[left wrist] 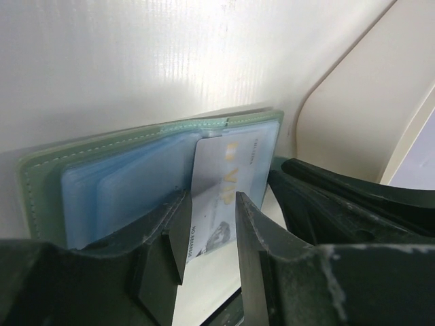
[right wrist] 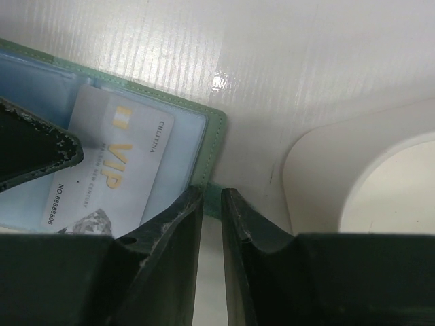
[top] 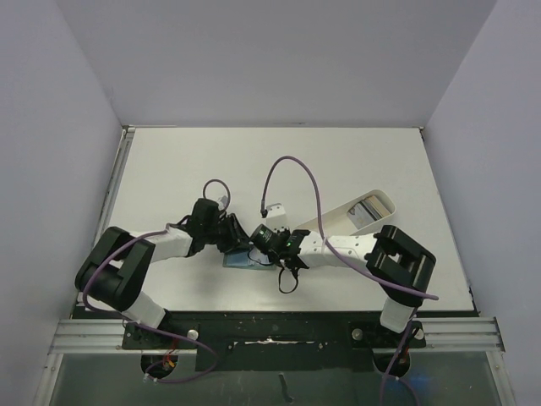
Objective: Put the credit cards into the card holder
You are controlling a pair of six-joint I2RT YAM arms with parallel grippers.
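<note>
The open card holder, blue with a green stitched border [right wrist: 163, 97], lies flat on the white table. A silver VIP card [right wrist: 112, 163] lies in its right-hand pocket, with its print showing. My left gripper stands open over the holder, its fingertips apart near the card's left side and lower middle. Beside the holder's right edge, my right gripper has a narrow gap between its fingers. Part of a green tab shows in that gap, but no grip on it is visible. In the top view both grippers partly cover the holder [top: 237, 260].
A white box [right wrist: 319, 166] lies right of the holder; in the top view, several cards [top: 370, 211] sit in its right end. The two arms are close together over the holder. Table [top: 211, 152] behind the left arm is clear.
</note>
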